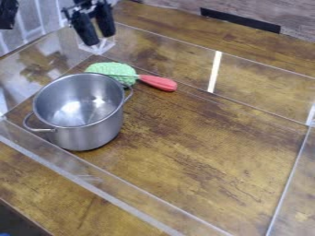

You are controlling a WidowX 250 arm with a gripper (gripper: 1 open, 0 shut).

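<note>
A steel pot (77, 111) with two side handles stands on the wooden table at the left. Just behind it lies a light green cloth or mat (110, 70), with a red-handled utensil (157, 82) beside it, its thin shaft reaching over the green piece. My gripper (94, 35) is at the top, raised above and behind these things; it is dark and blurred, and whether anything is between its fingers is hard to see.
Clear acrylic panels border the work area on the left, back and right. A white tape strip (215, 72) runs near the back. The middle and right of the wooden table (222, 157) are bare.
</note>
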